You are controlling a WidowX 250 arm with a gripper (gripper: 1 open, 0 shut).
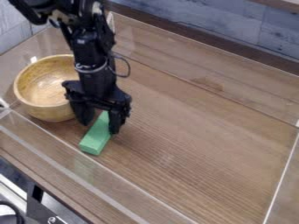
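Note:
My gripper (98,118) is low over the table in the camera view, open, its dark fingers around and above the upper end of a green block (96,137). The block lies slanted on the wood. Whether the fingers touch it is hard to tell. A tan bowl (35,83) sits just left of the gripper, partly behind it.
The wooden table (205,131) is clear across the right and middle. A grey plank wall (233,26) runs along the back right. The table's near left edge shows at the bottom left, with dark items beyond it.

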